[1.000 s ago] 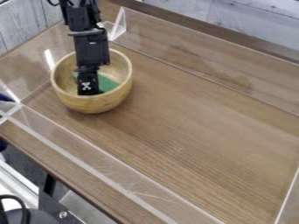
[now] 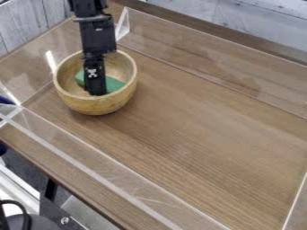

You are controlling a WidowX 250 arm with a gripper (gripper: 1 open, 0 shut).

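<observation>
A wooden bowl (image 2: 115,102) sits on the left part of the wooden table. Inside it lies a green object (image 2: 113,84), partly hidden by my black gripper (image 2: 96,88), which reaches down from the top into the bowl. The fingertips are at the green object; the fingers look closed, though whether anything is between them is hard to tell.
The table (image 2: 204,153) is bare to the right and front of the bowl. Clear panels run along its left and front edges. Dark cables show at the bottom left beyond the edge.
The gripper has shifted slightly up and right within the bowl, and the bowl's rim appears a little shifted as well.
</observation>
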